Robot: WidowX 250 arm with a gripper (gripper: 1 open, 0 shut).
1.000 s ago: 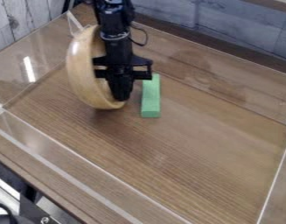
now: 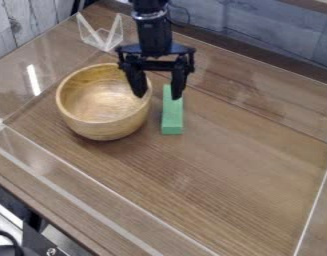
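My black gripper [image 2: 158, 78] hangs above the table at the upper middle, open, with its fingers spread over the gap between a wooden bowl and a green block. The round, light wooden bowl [image 2: 102, 112] rests on the table to the left of the gripper's lower part. The green rectangular block [image 2: 173, 115] lies just right of the bowl, lengthwise front to back, partly below the gripper.
The brown wooden table [image 2: 233, 170] is clear to the right and in front. A clear plastic object stands at the back left, and dark floor shows at the table's left edge.
The bowl, tilted up in my gripper a second ago, now rests flat on the table. My gripper has let go and moved up and back, away from it.
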